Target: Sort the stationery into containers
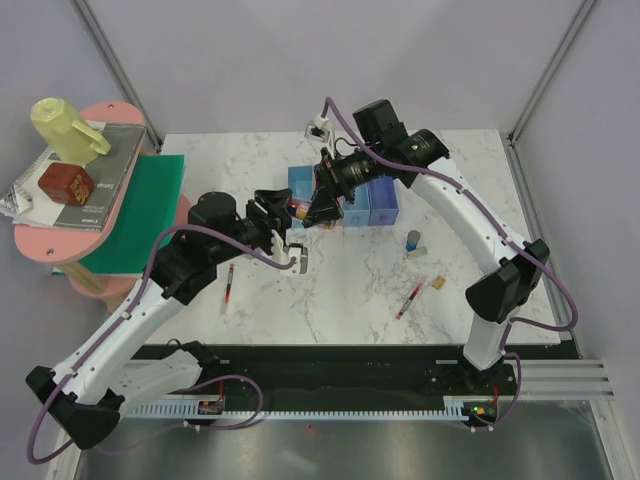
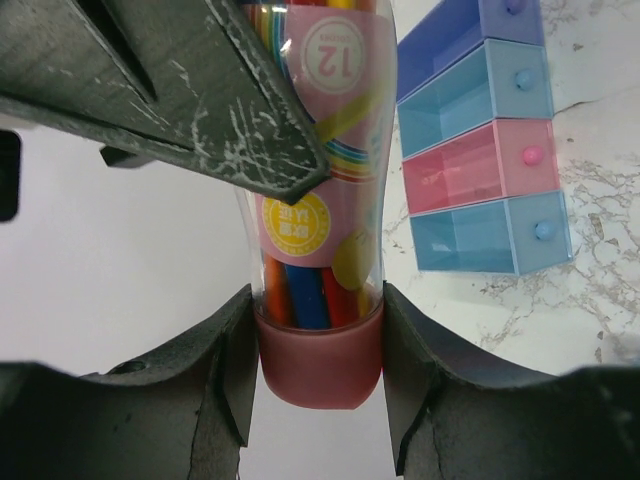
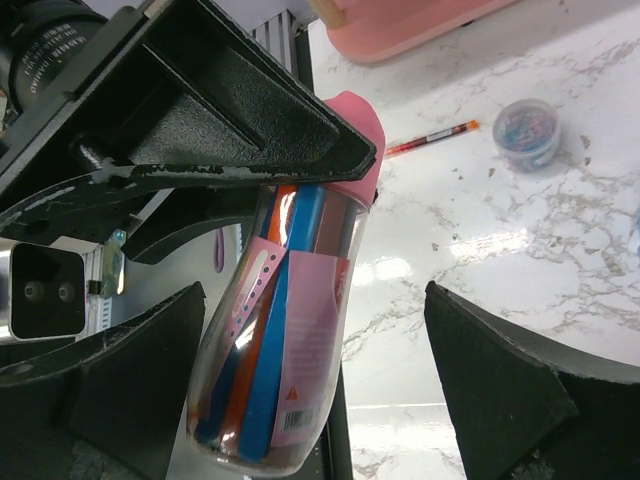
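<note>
A clear tube of coloured pencils (image 2: 320, 215) with a pink cap hangs in the air between my arms. My left gripper is shut on its pink-capped end. Around the clear bottom end of the tube (image 3: 300, 310), my right gripper stands open, with the tube nearer its left finger. Behind the arms in the top view are the containers: a light blue box (image 1: 300, 180), a pink one largely hidden by my right gripper, another light blue one, and a dark blue box (image 1: 384, 200) at the right end.
Pens lie at left (image 1: 229, 283) and right (image 1: 410, 301) on the marble table. A blue cylinder (image 1: 413, 240) and a small yellow item (image 1: 438, 283) are at right. A round clear tub (image 3: 527, 135) holds small items. The pink shelf (image 1: 50, 242) stands at far left.
</note>
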